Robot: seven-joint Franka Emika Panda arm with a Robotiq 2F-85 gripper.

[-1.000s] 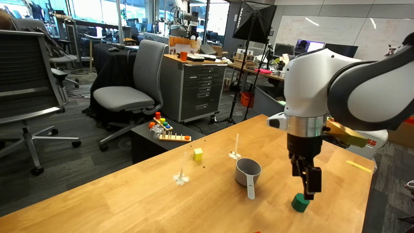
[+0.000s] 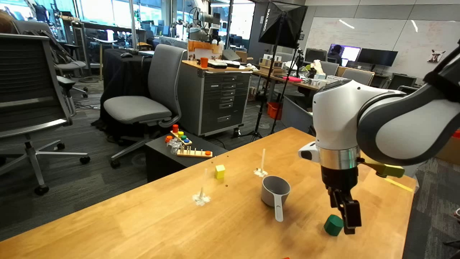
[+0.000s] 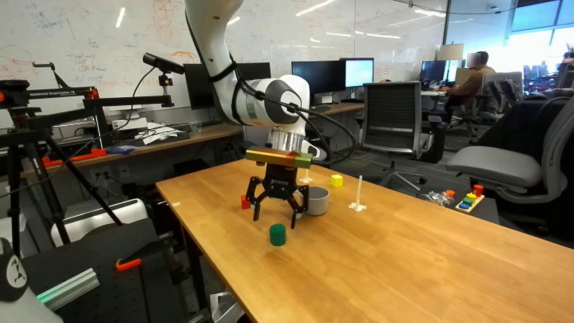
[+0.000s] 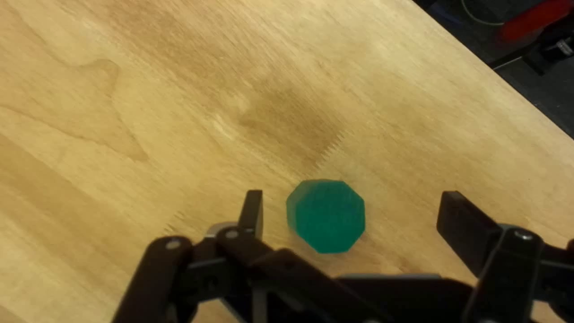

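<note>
A green octagonal block point(image 4: 330, 216) stands on the wooden table, between the spread fingers of my gripper as the wrist view looks down, nearer the left finger. Seen from the second exterior view, the gripper point(image 3: 274, 220) is open just above and behind the green block point(image 3: 277, 234), with nothing held. In the first exterior view the gripper point(image 2: 350, 231) hangs close beside the green block point(image 2: 333, 225), low over the table. A grey cup with a handle point(image 2: 276, 192) sits upright to the block's left there; in the second view the cup point(image 3: 316, 201) is partly behind a finger.
A yellow block point(image 2: 220, 171) and two thin upright pegs, one nearer point(image 2: 201, 187) and one farther point(image 2: 262, 164), stand on the table. A red block point(image 3: 245, 202) lies behind the gripper. The long front stretch of tabletop point(image 3: 409, 258) is bare.
My gripper has come down and slightly to the right in the first exterior view, nearer the table beside the green block. Block, cup and pegs have stayed in place.
</note>
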